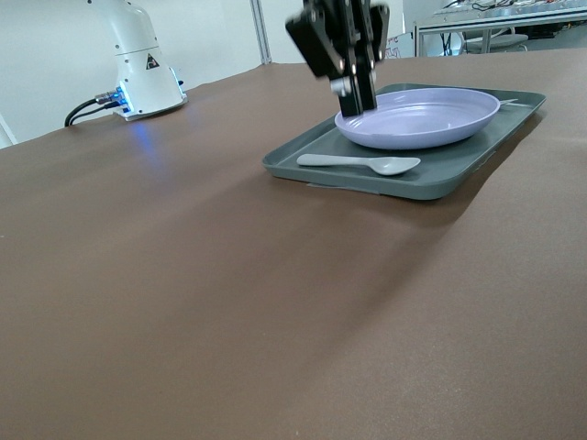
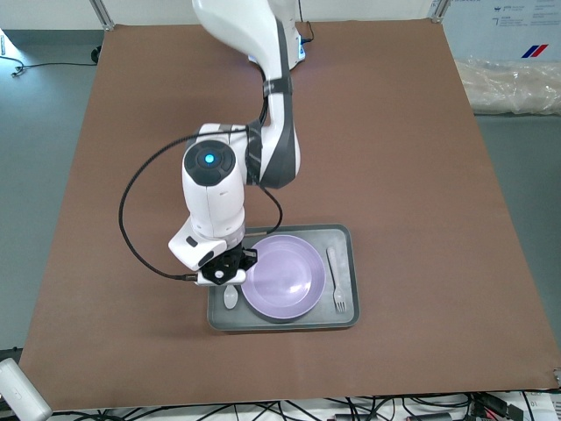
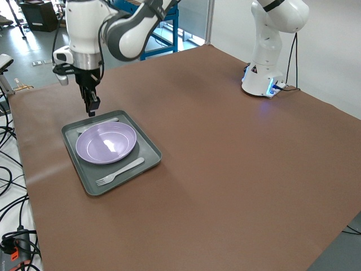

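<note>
A grey tray (image 2: pixel 333 320) holds a lilac plate (image 2: pixel 283 278), a white fork (image 2: pixel 340 282) on one side and a white spoon (image 1: pixel 385 166) on the other. In the top view my black gripper (image 1: pixel 357 99) hangs over the spoon side, by the plate's edge. In the right view the gripper (image 3: pixel 91 107) is just over the tray's far edge from that camera. I cannot tell whether it is open or shut, or whether anything is between its fingers. In the left view my wrist hides part of the tray.
The brown table (image 2: pixel 421 175) is clear around the tray. A white robot base (image 3: pixel 265 76) stands at the table's edge, with cables. A cable loop hangs from my wrist.
</note>
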